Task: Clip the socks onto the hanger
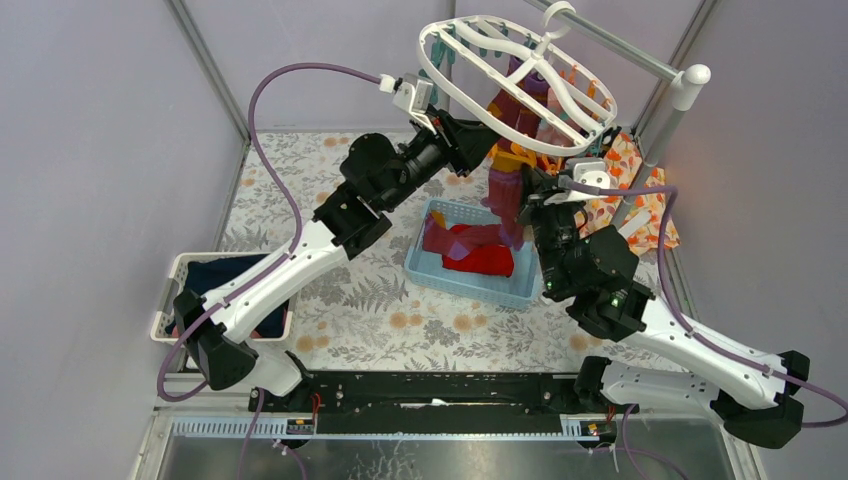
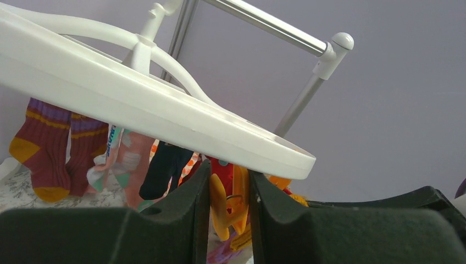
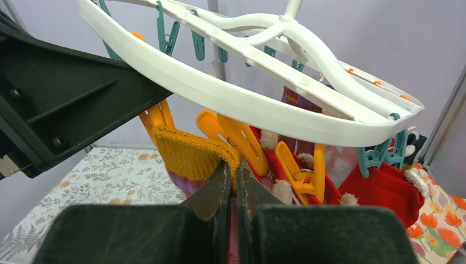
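The white hanger (image 1: 465,98) carries socks and red items on teal and orange clips, seen hanging in the left wrist view (image 2: 46,154). My left gripper is at the near rim around an orange clip (image 2: 218,203); how tightly its fingers close is unclear. My right gripper is shut on a purple sock with mustard cuff (image 3: 187,157), raised just under the rim beside orange clips (image 3: 156,118). In the top view that sock hangs down over the blue basket (image 1: 420,265).
The blue basket holds red and purple socks. A white basket (image 1: 160,315) with dark cloth stands at left. The hanger's pole (image 1: 625,50) and orange floral fabric (image 1: 655,220) are at right.
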